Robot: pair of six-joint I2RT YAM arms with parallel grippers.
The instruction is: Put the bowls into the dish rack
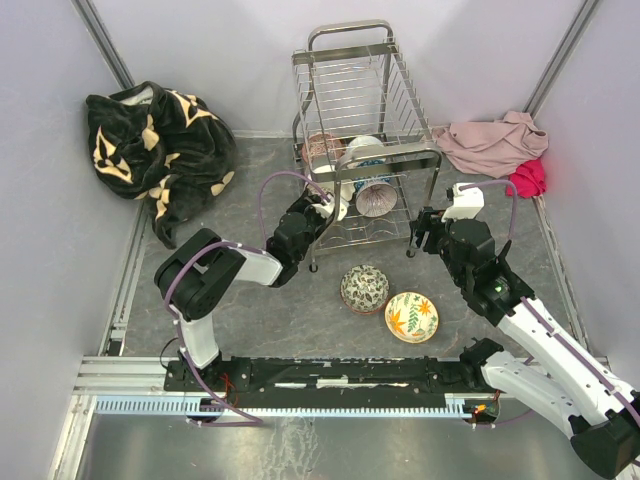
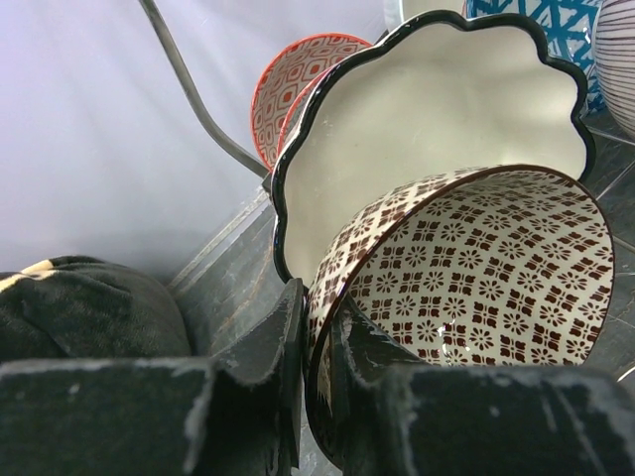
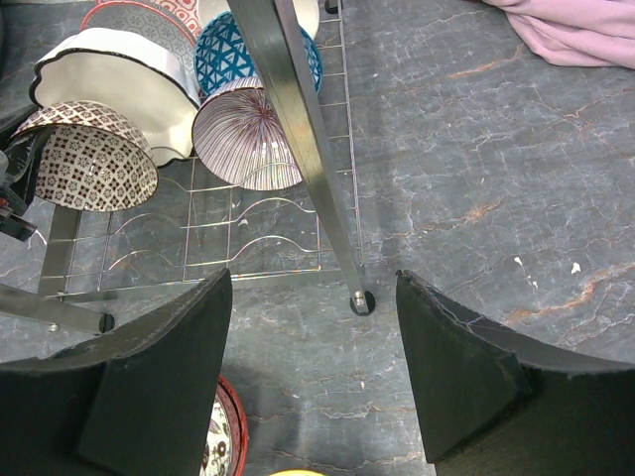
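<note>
My left gripper is shut on the rim of a brown-patterned bowl (image 2: 476, 268) inside the rack's lower tier, just in front of a white scalloped bowl (image 2: 417, 99). Red (image 2: 288, 79), blue (image 3: 223, 55) and striped (image 3: 248, 139) bowls also stand in the rack (image 3: 313, 159). On the floor in front lie a floral bowl (image 1: 364, 289) and a yellow flowered bowl (image 1: 411, 317). My right gripper is open and empty, to the right of the rack's front, above the floor.
A dark fleece blanket (image 1: 160, 150) lies back left, pink cloth (image 1: 485, 142) and red cloth (image 1: 528, 178) back right. The rack's upper tier is empty. Floor is clear left of the floral bowl and right of the rack.
</note>
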